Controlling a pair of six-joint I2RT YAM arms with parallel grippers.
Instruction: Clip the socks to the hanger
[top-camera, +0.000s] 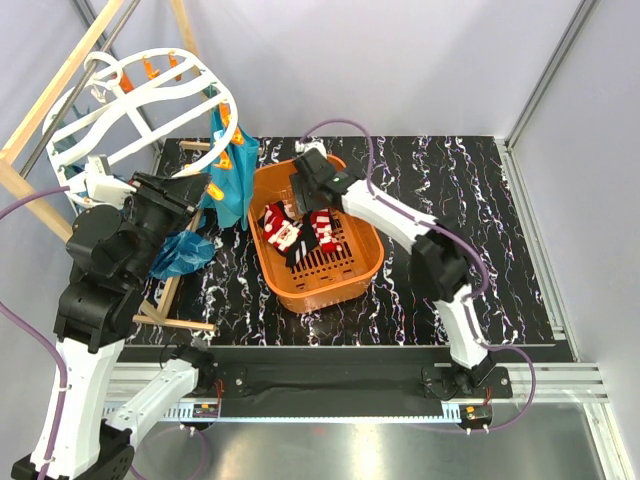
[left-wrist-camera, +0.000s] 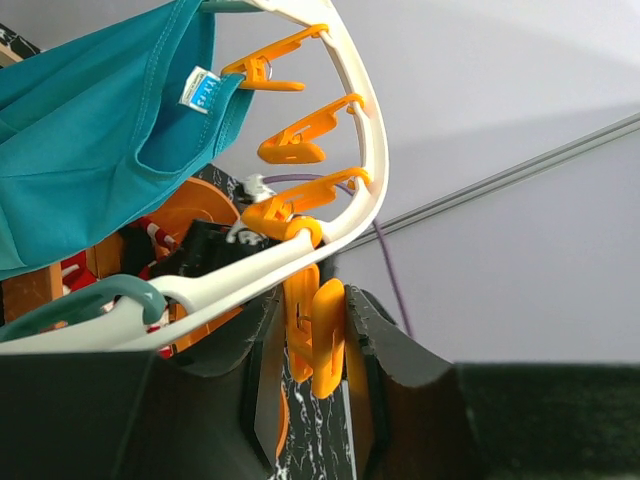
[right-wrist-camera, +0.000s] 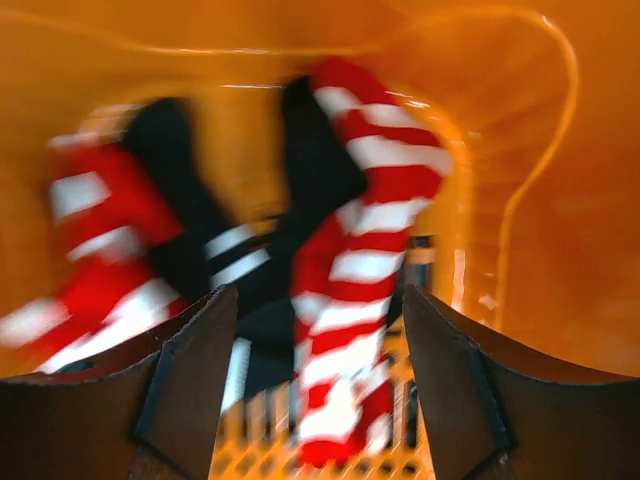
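Note:
The white hanger (top-camera: 150, 97) with several orange clips stands at the upper left. My left gripper is shut on an orange clip (left-wrist-camera: 328, 345) at the hanger's rim. No sock shows in that clip. Inside the orange basket (top-camera: 335, 288) lie red-and-white socks (right-wrist-camera: 360, 250) and dark socks (right-wrist-camera: 185, 150), partly overlapping; one patterned sock (top-camera: 282, 234) lies on the left side. Pointing down into the basket, my right gripper has its fingers (right-wrist-camera: 195, 370) apart above the socks, with nothing held between them. In the top view the right arm covers part of the basket.
Teal fabric (top-camera: 235, 180) hangs from the hanger beside the basket's left wall. A wooden frame (top-camera: 50, 85) rises at the left. The black marbled table (top-camera: 450, 290) is clear to the right of the basket.

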